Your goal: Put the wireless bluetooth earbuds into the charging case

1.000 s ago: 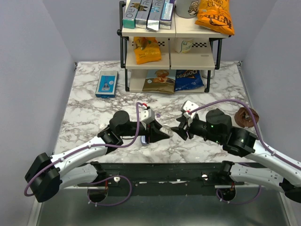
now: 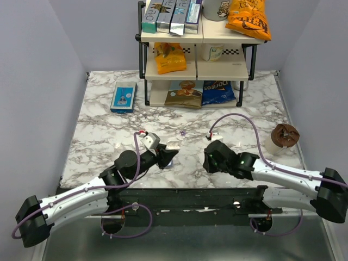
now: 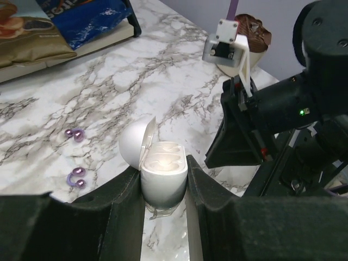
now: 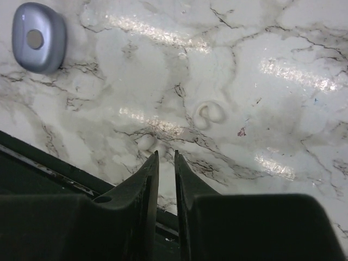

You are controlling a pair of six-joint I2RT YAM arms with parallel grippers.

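My left gripper is shut on a white charging case (image 3: 163,169), its lid (image 3: 133,142) standing open; shallow wells show inside. In the top view the case (image 2: 173,145) is held above the table. My right gripper points down at the marble, its fingers slightly apart with nothing between them. Just beyond its tips a small white earbud (image 4: 147,142) lies on the table. A second white earbud (image 4: 215,112), curved, lies farther up and to the right. Both are pale against the marble.
A blue-grey case (image 4: 48,41) lies closed at the upper left of the right wrist view. Purple earbuds (image 3: 78,135) lie loose beyond the held case. A shelf (image 2: 198,98) with snack bags stands behind; a brown-topped container (image 2: 280,137) is at right.
The grippers have moved apart. My left gripper has shifted left with the case; the right has turned downward.
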